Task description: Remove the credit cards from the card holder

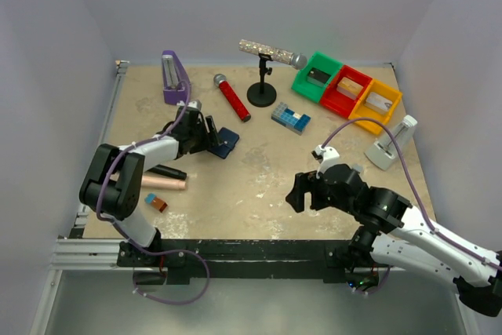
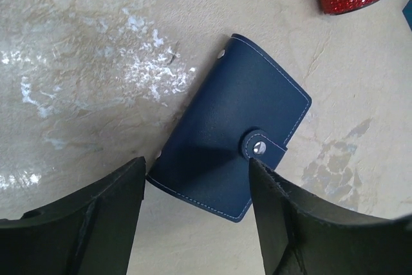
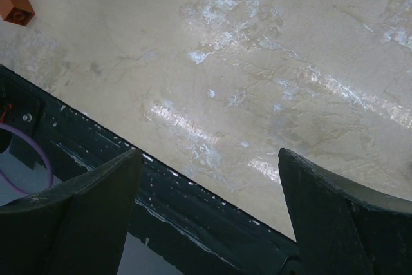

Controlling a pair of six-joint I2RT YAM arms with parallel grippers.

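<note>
The card holder (image 2: 228, 127) is a dark navy folder with white stitching and a snapped strap, lying closed on the table; no cards show. In the top view the card holder (image 1: 224, 143) rests left of centre. My left gripper (image 1: 212, 132) is at its left side, and in the left wrist view the open left gripper has its fingers apart near the holder's lower end, nothing gripped. Whether they touch it cannot be told. Over the front right of the table, my right gripper (image 1: 302, 192) stands open and empty, with bare table between its fingers in the right wrist view.
Behind the holder lies a red microphone (image 1: 233, 100); a black stand (image 1: 262, 93) and blue bricks (image 1: 291, 118) are to its right. Green, red and yellow bins (image 1: 343, 85) sit at the back right. A small brick (image 1: 156, 202) lies front left. The table's centre is clear.
</note>
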